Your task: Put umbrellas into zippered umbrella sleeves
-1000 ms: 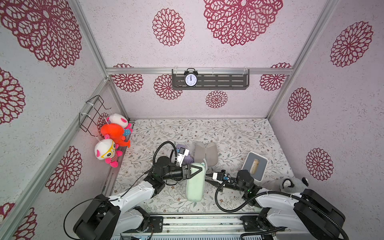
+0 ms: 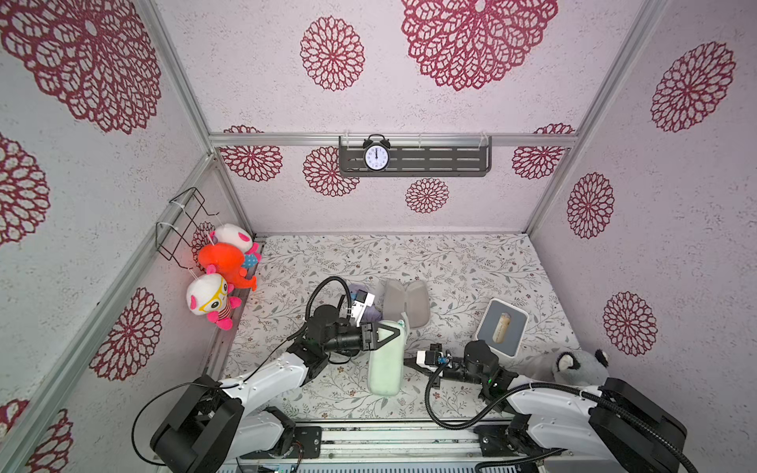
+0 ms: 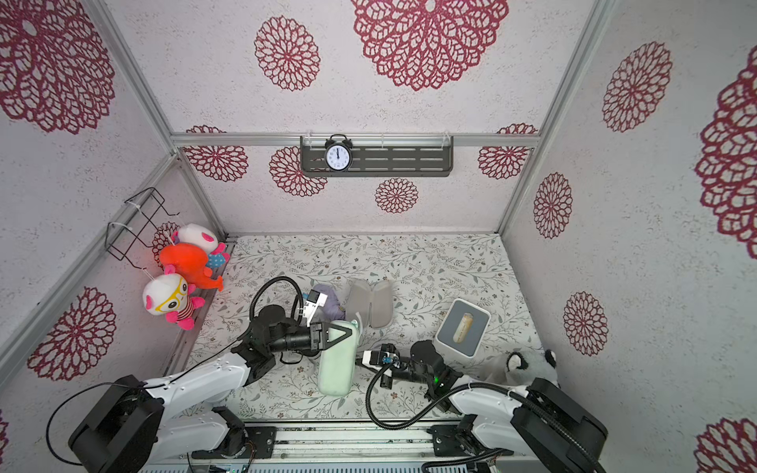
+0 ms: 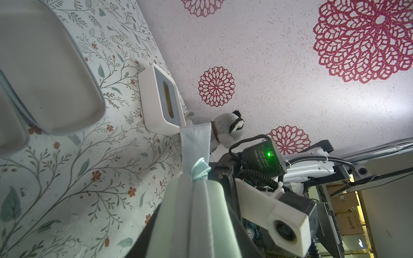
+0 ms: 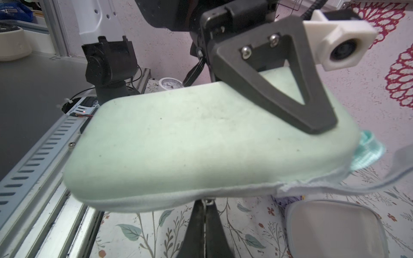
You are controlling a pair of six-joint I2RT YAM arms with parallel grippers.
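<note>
A pale green zippered sleeve (image 2: pixel 385 370) is gripped near its strap end by my left gripper (image 2: pixel 388 336), shut across it and holding it above the table. Its rounded body looks closed over; any umbrella inside is hidden. The light zipper seam (image 5: pixel 172 195) runs along its lower edge in the right wrist view. My right gripper is shut, its tips right at the seam beside a small metal piece (image 5: pixel 209 201), probably the zipper pull. Whether that piece is pinched is too small to tell. The sleeve's grey strap (image 4: pixel 195 148) stands out past its end.
Behind the sleeve lies an open beige case (image 2: pixel 406 303), with a purple bundle (image 3: pixel 328 301) to its left. A white-rimmed grey box (image 2: pixel 513 335) and a grey plush (image 2: pixel 579 366) are on the right. The back of the table is clear.
My right gripper has slid toward the front along the sleeve's right side. The sleeve and left gripper have shifted only slightly.
</note>
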